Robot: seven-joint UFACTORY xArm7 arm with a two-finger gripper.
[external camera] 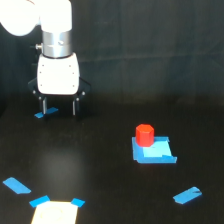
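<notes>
A small red object, round or many-sided, stands on a light square framed in blue tape, right of centre. My gripper hangs at the upper left under its white hand, well apart from the red object. Its dark fingers stand wide apart, so it is open, and nothing shows between them. The fingertips are hard to make out against the black surface.
A pale square with blue tape at its corners lies at the bottom left. Loose tape strips mark the dark table, one at the left and another at the lower right. The middle is clear.
</notes>
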